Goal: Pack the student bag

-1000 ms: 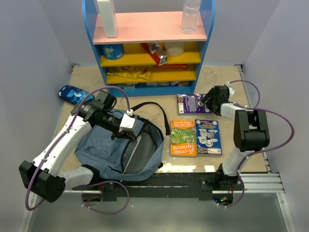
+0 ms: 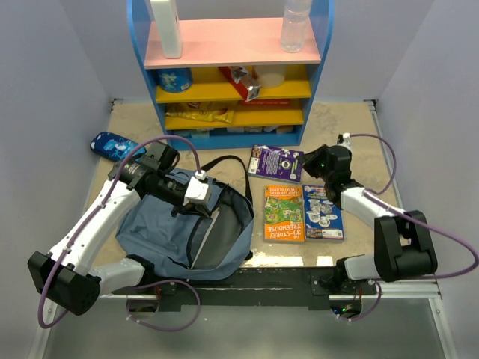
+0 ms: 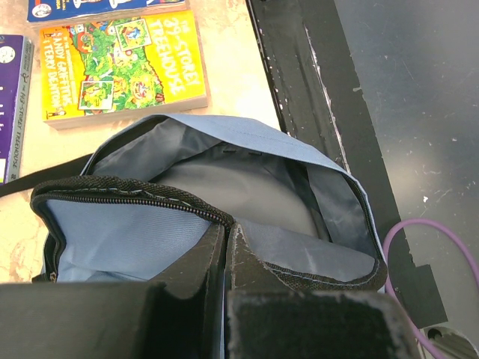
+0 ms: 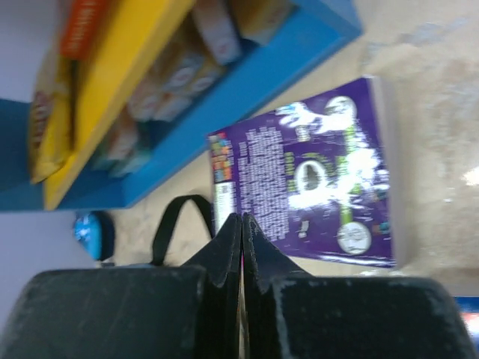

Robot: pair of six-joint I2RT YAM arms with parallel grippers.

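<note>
The blue bag (image 2: 153, 232) lies on its side at the left, its grey inside showing through the opened mouth. My left gripper is shut at the black zipper edge (image 3: 120, 188) of the bag; whether the edge is pinched cannot be made out. A purple book (image 2: 275, 162) lies flat before the shelf. My right gripper is shut with nothing showing between its fingers, just right of that book in the top view. Below lie an orange-green book (image 2: 284, 214) and a blue book (image 2: 324, 213), side by side. A blue pencil case (image 2: 114, 146) sits at the far left.
A blue shelf unit (image 2: 232, 140) with snacks stands at the back; a clear bottle (image 2: 296, 26) tops it. The bag's black strap (image 2: 243, 176) reaches toward the purple book. Bare table (image 2: 344, 120) shows at the back right.
The purple book has slid left, and the strap near it has shifted left too. My right gripper has moved left and slightly down overall. Its fingers closed at the right end of the purple book but did not catch hold of it. The left arm and bag look unchanged.
</note>
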